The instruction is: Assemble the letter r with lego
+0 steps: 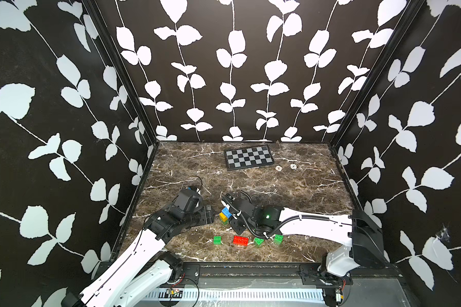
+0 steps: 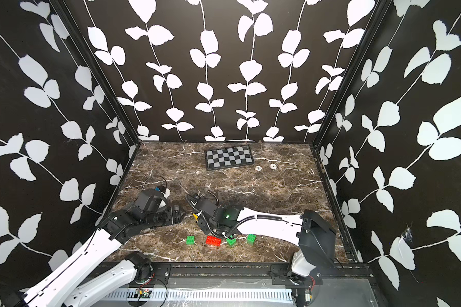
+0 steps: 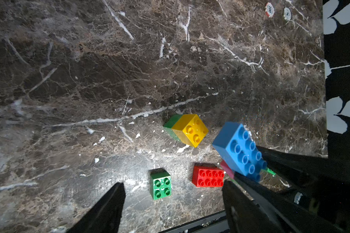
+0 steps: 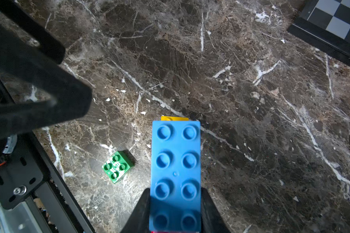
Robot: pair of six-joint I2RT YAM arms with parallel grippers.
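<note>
A blue brick (image 4: 175, 155) is gripped at its near end by my right gripper, shut on it and raised above the table. Some pink (image 3: 227, 169) shows under this brick in the left wrist view. Left of it, on the marble, a yellow brick sits on a green one; the right wrist view shows only a yellow edge past the blue brick's far end. The left gripper has its fingers apart, empty, to the left of the stack in the top left view. The blue and yellow bricks look apart in the left wrist view.
Toward the front edge lie a small green brick (image 3: 161, 186), a red brick (image 3: 208, 176) and two more green bricks (image 2: 251, 238). A checkered board (image 1: 249, 157) and two small discs are at the back. Between them, the middle is bare.
</note>
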